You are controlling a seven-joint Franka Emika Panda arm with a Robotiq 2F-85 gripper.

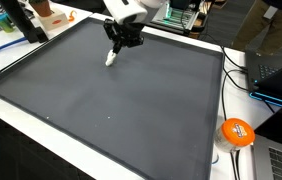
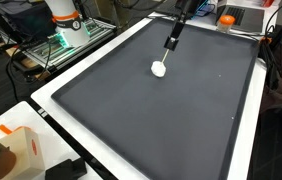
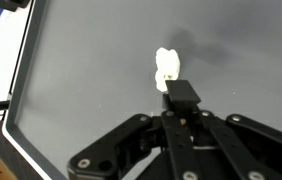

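Note:
A white, rounded object [image 2: 158, 69] hangs at the lower end of a thin pale stick, close to the grey board [image 2: 111, 90]. At the stick's upper end my gripper [image 2: 171, 44] is shut on it. In exterior view 1 the white object [image 1: 110, 58] shows just below the gripper [image 1: 115, 47], over the far part of the board. From the wrist, the white object [image 3: 167, 65] pokes out beyond the shut dark fingers [image 3: 181, 93]. Whether the white end touches the board is hard to tell.
An orange-lidded container [image 1: 235, 134] stands off the board's right side, near a laptop [image 1: 281, 160]. Tools and cables [image 1: 6, 35] lie beyond the far left corner. The board's middle and near parts are bare.

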